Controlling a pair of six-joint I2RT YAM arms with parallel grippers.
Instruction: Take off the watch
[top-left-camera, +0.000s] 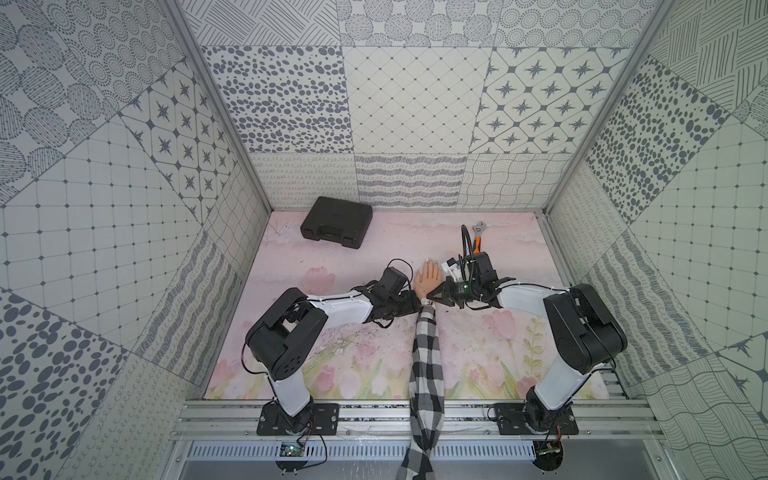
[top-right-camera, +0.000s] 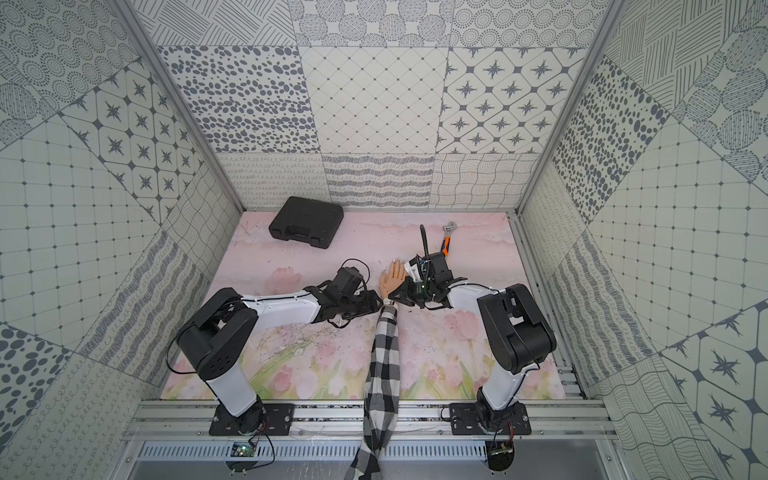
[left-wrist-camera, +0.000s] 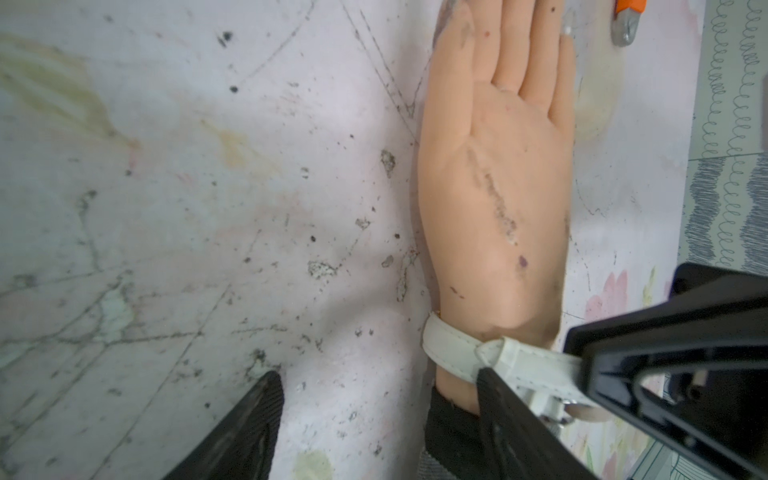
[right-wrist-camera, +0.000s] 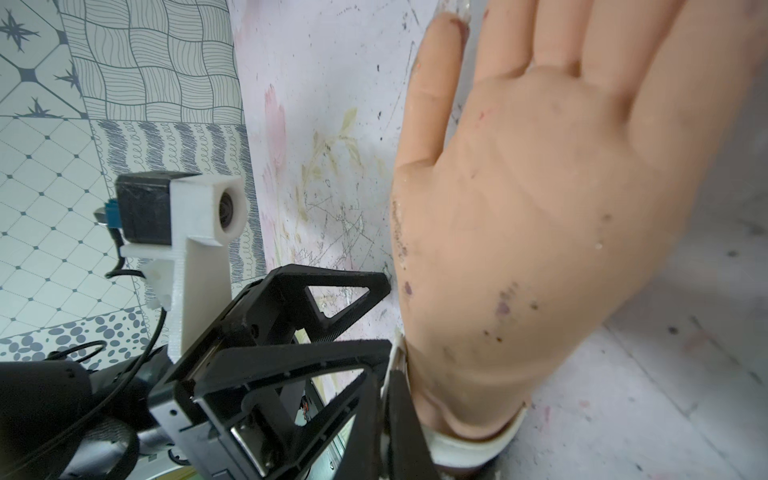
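Observation:
A white watch strap (left-wrist-camera: 456, 352) circles the wrist of a mannequin hand (left-wrist-camera: 504, 200) lying palm up; its buckle (left-wrist-camera: 548, 404) shows partly, and the watch face is hidden. From the left, my left gripper reaches in with its fingers apart and nothing between them; one finger (left-wrist-camera: 512, 432) overlaps the strap's near side in that view. On the other side, my right gripper is shut at the wrist edge, where a thin white end of the strap (right-wrist-camera: 394, 352) runs into its fingertips.
A plaid sleeve (top-left-camera: 426, 360) covers the forearm toward the front edge. Behind are a black case (top-left-camera: 337, 221) on the left and an orange-handled wrench (top-left-camera: 478, 236) on the right. Table left of the hand is clear.

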